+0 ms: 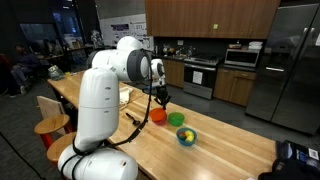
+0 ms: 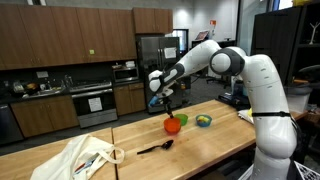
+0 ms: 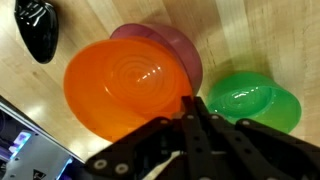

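Observation:
An orange bowl (image 3: pixel 125 90) fills much of the wrist view, its rim caught in my gripper, which is shut on it. Beneath and partly behind it shows a pinkish-red bowl (image 3: pixel 178 42), largely covered. In the wrist view, a green bowl (image 3: pixel 255 103) stands close by on the right. From outside, the orange and red bowls look like one patch (image 1: pixel 157 115) under my gripper (image 1: pixel 161 98). Whether the two bowls touch cannot be told.
A blue bowl (image 1: pixel 186 136) with something yellow inside stands nearer the front. A dark tool (image 2: pixel 155 148) and a white cloth (image 2: pixel 85 158) lie on the table. A person (image 2: pixel 155 83) is beyond the table. Bare wood stretches right of the blue bowl in exterior view 1.

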